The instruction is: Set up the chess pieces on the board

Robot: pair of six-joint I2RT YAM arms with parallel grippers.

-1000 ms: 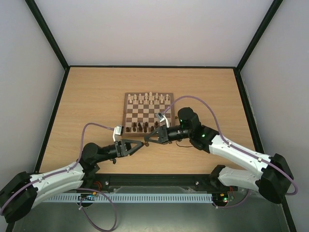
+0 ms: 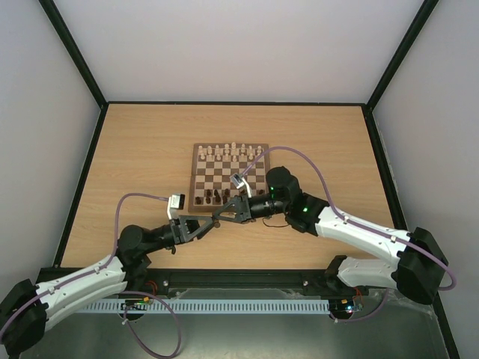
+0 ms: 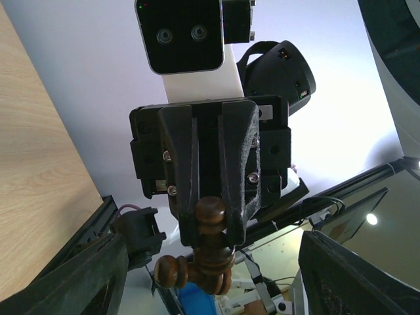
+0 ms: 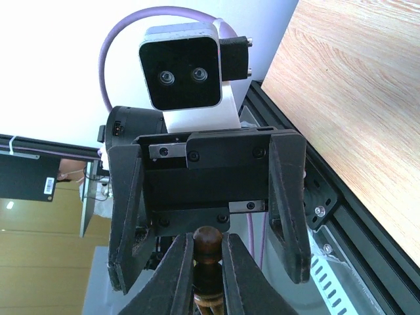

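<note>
In the left wrist view my right gripper is shut on a dark brown wooden chess piece [image 3: 210, 211], its round knob between the fingers. A second rounded wooden part [image 3: 172, 272] points sideways below; whether it belongs to the same piece I cannot tell. My left gripper stands open facing it, its fingers spread either side of the piece, apart from it. Both grippers meet in front of the chessboard [image 2: 191, 173] in the top view. Light pieces [image 2: 226, 149] fill the board's far rows; dark pieces [image 2: 208, 196] stand along its near side, partly hidden by the right arm.
Bare wooden table [image 2: 142, 164] lies left of the board, with more free room at the right and behind. A thin dark cable [image 2: 275, 225] lies beneath the right arm. The dark frame rail [image 2: 239, 275] borders the table's front.
Both grippers have shifted a little to the left in the top view, staying close together. The brown piece has moved left along with the right gripper. The board looks unchanged.
</note>
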